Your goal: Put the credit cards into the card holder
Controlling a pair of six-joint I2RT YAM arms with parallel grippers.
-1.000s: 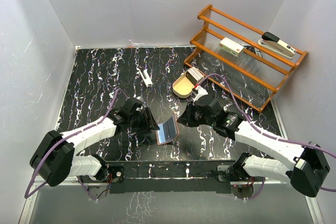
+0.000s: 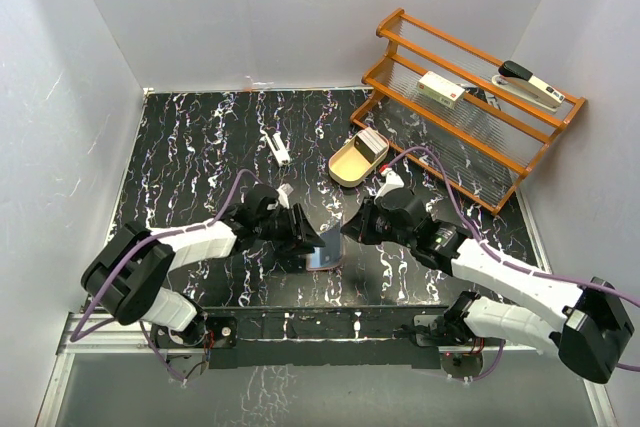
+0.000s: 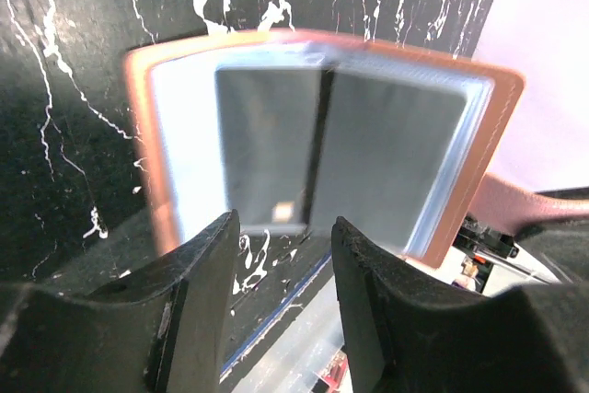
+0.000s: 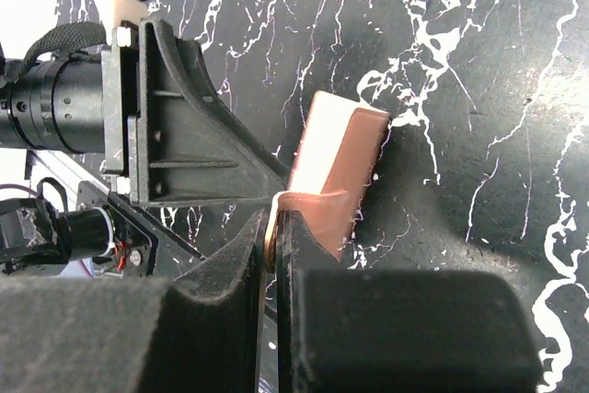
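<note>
The card holder [image 2: 330, 248] is spread open in front of the robot between the two arms. Its edges are salmon, and in the left wrist view its inside [image 3: 386, 144] shows pale blue with dark grey panels. My right gripper is shut on one salmon edge of it. The left gripper is at the holder's other side, its fingers [image 3: 216, 250] apart, nothing visibly gripped between them. From the right wrist, the holder's salmon outer face [image 4: 357, 149] is visible beside the left gripper's finger. I cannot make out separate credit cards.
Behind the arms is a tan tray [image 2: 343, 166] with a grey-and-white item [image 2: 371, 144] at its edge. A small white object [image 2: 278, 149] lies to its left. A wooden rack [image 2: 470, 137] fills the back right. The back left of the dark table is clear.
My left gripper has moved right, further over the holder. The holder has turned and its panels look more closed up from above. The right gripper has shifted only slightly.
</note>
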